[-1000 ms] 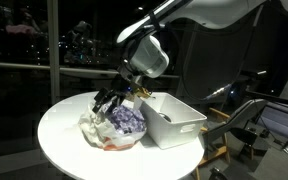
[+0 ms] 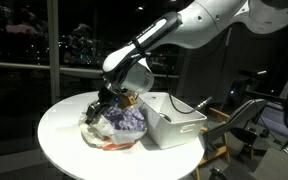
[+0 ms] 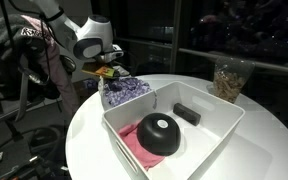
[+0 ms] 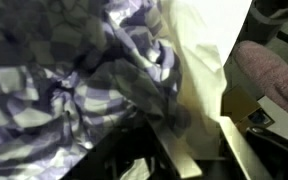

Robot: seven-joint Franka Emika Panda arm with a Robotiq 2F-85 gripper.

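A crumpled purple-and-white checkered cloth lies on the round white table with a whitish bag or sheet bunched against it. In the wrist view the cloth fills the left side, and a pale sheet runs down toward my gripper. Its fingers stand apart, low in that view, with pale material showing around the gap. Whether any of it is pinched is unclear. From the other side, the arm reaches down at the cloth, its fingertips partly hidden.
Beside the cloth stands a white box holding a black bowl-shaped object, a pink cloth and a dark block. A clear container stands behind it. The table's front is bare.
My gripper has moved left and down in exterior view 1, closer to the bunched cloth and pale sheet. The box and the table have not moved.
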